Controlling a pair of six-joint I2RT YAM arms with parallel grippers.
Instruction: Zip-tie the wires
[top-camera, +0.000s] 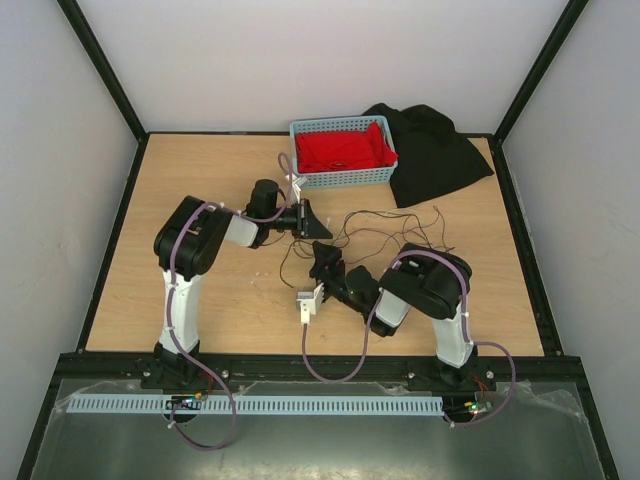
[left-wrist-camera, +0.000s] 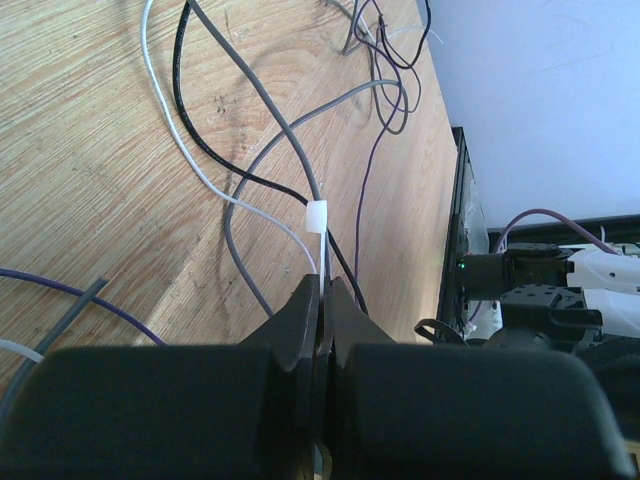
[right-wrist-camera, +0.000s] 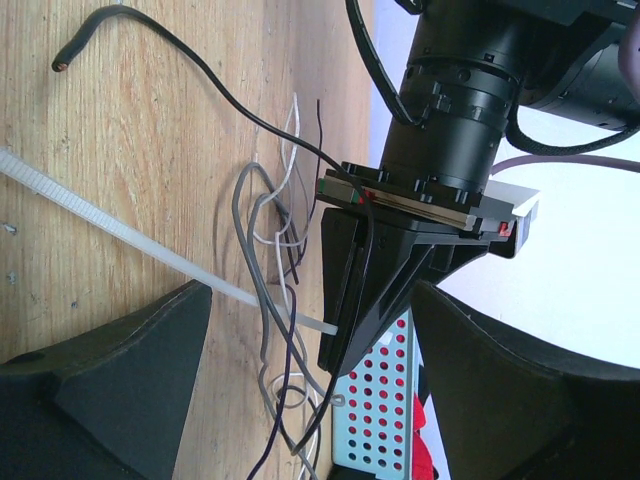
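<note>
A white zip tie (right-wrist-camera: 110, 225) stretches in the right wrist view from the left edge to the black fingers of my left gripper. That gripper is shut on it, with a white piece of the tie standing out past its tips in the left wrist view. My right gripper is open, its fingers spread wide on either side of the view; the tie crosses the gap behind them. Grey, black, white and purple wires (left-wrist-camera: 245, 175) lie loosely near the left fingertips. In the top view both grippers meet closely, hiding part of the wires (top-camera: 385, 215).
A light blue basket (top-camera: 345, 181) with red cloth (top-camera: 340, 150) stands at the back, beside a black cloth (top-camera: 430, 155). Loose wires spread right of the grippers. Bare table (top-camera: 240, 310) lies at front left.
</note>
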